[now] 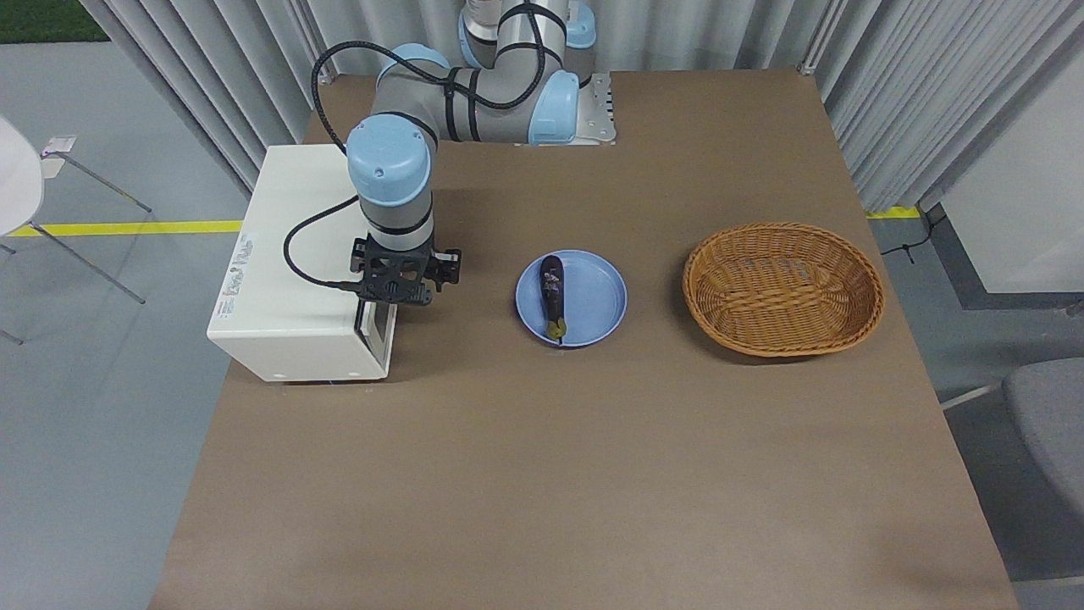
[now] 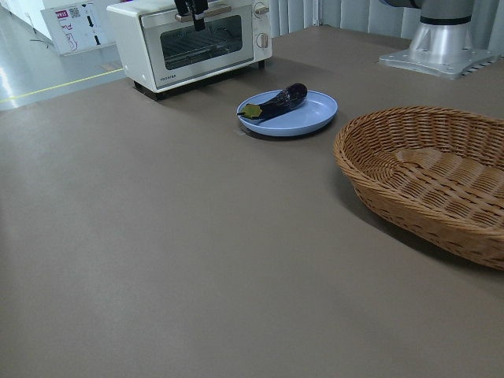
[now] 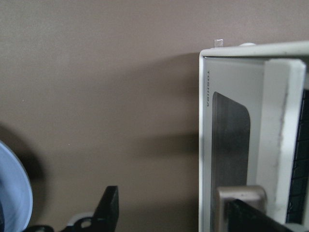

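A white toaster oven [image 1: 279, 264] stands at the left of the table; in the left view its glass door [image 2: 201, 51] faces the table's middle. My gripper [image 2: 191, 20] is low at the door's handle bar. In the wrist view the metal handle [image 3: 241, 195] is beside the right fingertip; the fingers look apart, and whether the handle is between them is unclear. A blue plate [image 1: 594, 295] holds a dark eggplant [image 1: 551, 290] with a green stem.
A wicker basket [image 1: 782, 290] sits on the right of the table [image 1: 610, 457]. The front of the table is clear. The robot base [image 2: 429, 59] is at the back.
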